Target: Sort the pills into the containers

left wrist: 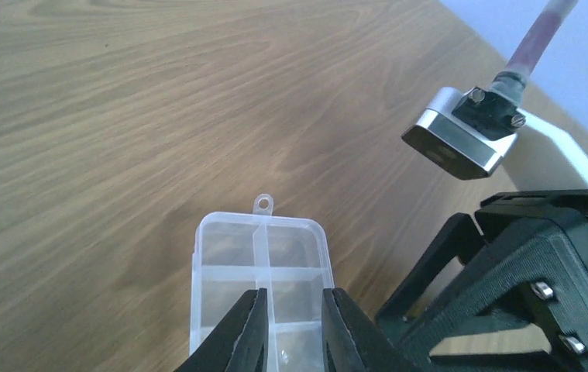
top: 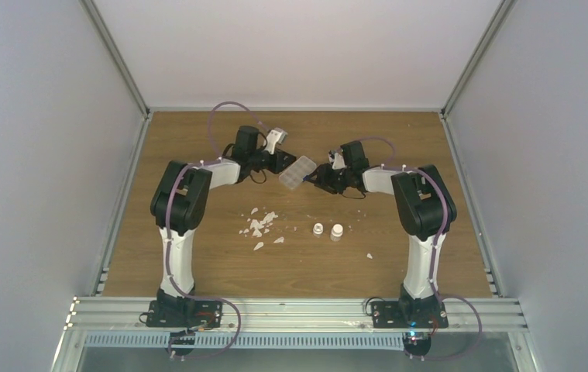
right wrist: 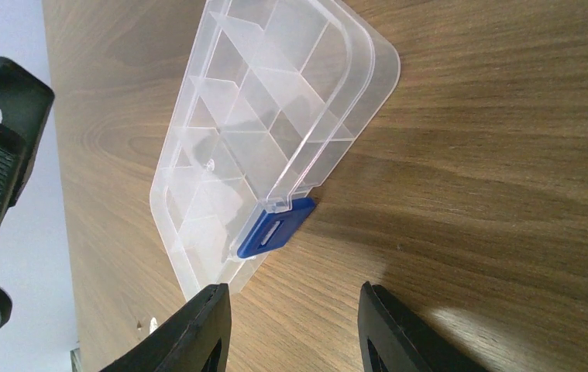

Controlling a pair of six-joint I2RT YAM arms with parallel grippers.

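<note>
A clear pill box with several compartments lies on the table between my two grippers; its blue latch faces the right one. The lid looks shut and the compartments appear empty. My left gripper is at the opposite side, its fingers part open above the box's near end, and nothing shows between them. Beside the latch, my right gripper stands open over bare wood, the box just beyond its fingertips. Two small white-capped bottles stand upright nearer the front.
White torn scraps lie scattered left of the bottles. One more small scrap rests to their right. The front and far back of the wooden table are largely clear.
</note>
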